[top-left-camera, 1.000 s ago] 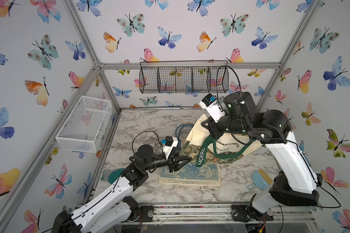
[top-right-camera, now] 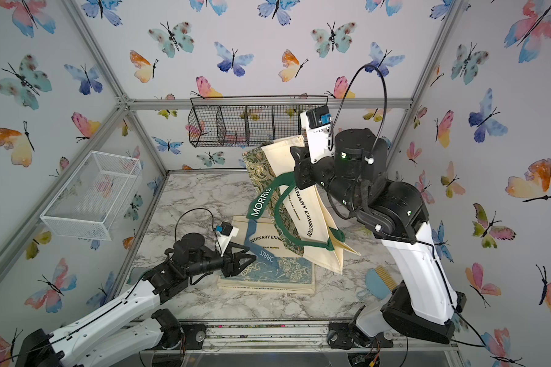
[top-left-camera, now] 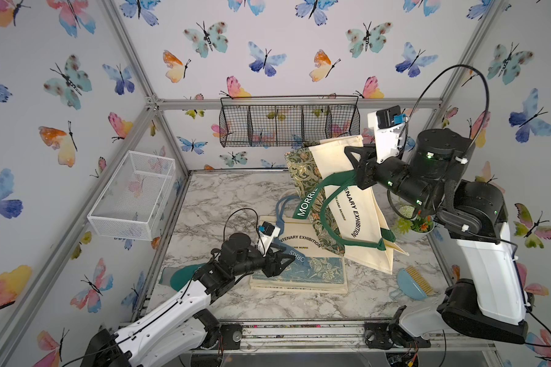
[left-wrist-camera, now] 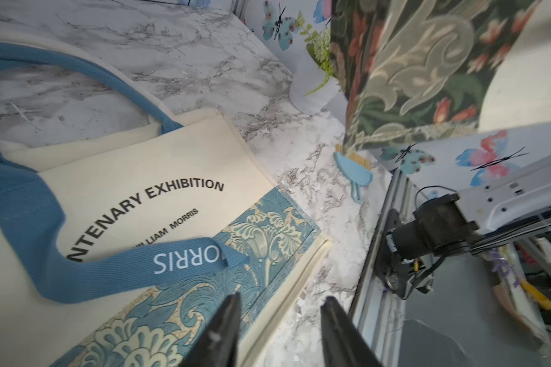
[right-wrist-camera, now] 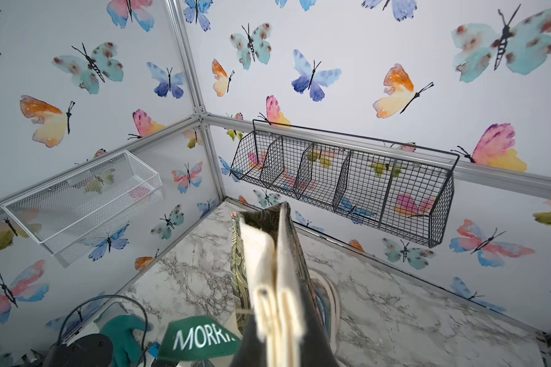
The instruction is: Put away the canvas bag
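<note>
High on the right, my right gripper (top-left-camera: 361, 164) is shut on the green-strapped canvas bag (top-left-camera: 356, 217), which hangs sideways, cream with a patterned panel and green straps. Beneath it on the marble table lies a second canvas bag (left-wrist-camera: 147, 202) with blue straps and a blue floral band. My left gripper is open above that bag's near part, with nothing between its fingers; its fingertips are blurred in the left wrist view.
A black wire basket (top-left-camera: 275, 125) hangs on the back wall, a white mesh basket (top-left-camera: 128, 195) on the left wall. A plant (left-wrist-camera: 312, 85) and brush (top-left-camera: 413, 284) stand at the right. The left rear table is clear.
My right gripper has risen, lifting the green-strapped bag, turning it on its side and uncovering more of the bag beneath. My left gripper has shifted slightly down and left.
</note>
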